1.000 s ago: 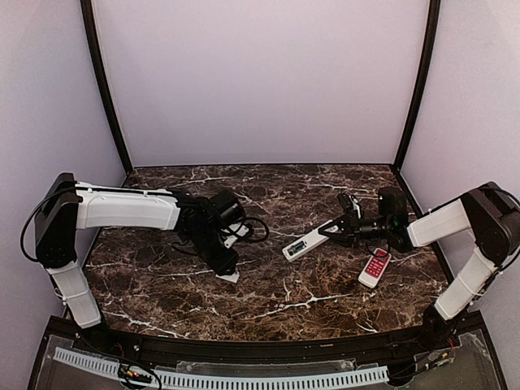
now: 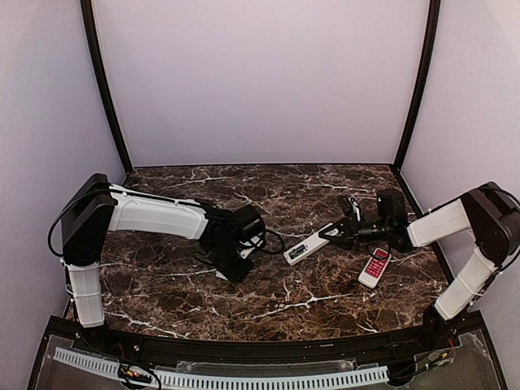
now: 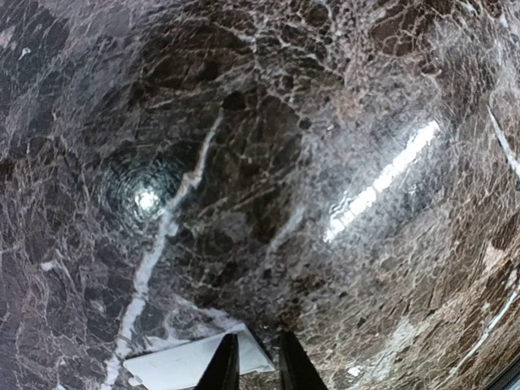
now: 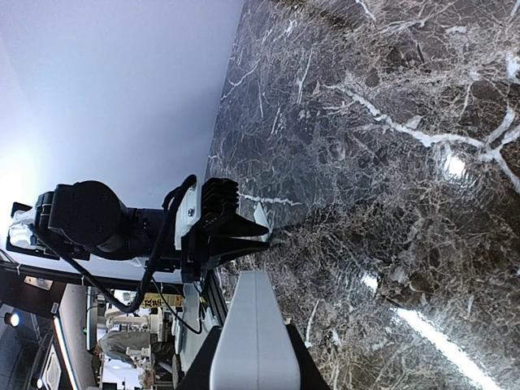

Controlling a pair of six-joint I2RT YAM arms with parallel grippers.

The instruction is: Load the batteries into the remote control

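My right gripper [image 2: 331,231] is shut on a long white remote [image 2: 305,248], held above the table with its compartment showing in the top view; in the right wrist view the remote [image 4: 254,333] fills the lower middle. My left gripper is low over a small flat white piece [image 3: 187,363], fingers part open at its corner; whether they touch it is unclear. In the top view the left gripper mostly hides that piece [image 2: 221,275]. I cannot make out loose batteries.
A white and red remote-like object [image 2: 372,268] lies at the right of the marble table, below my right arm. The back and the front middle of the table are clear.
My left arm has moved right and down, onto the white piece, covering more of it. The right arm and held remote have stayed nearly still, shifting very slightly.
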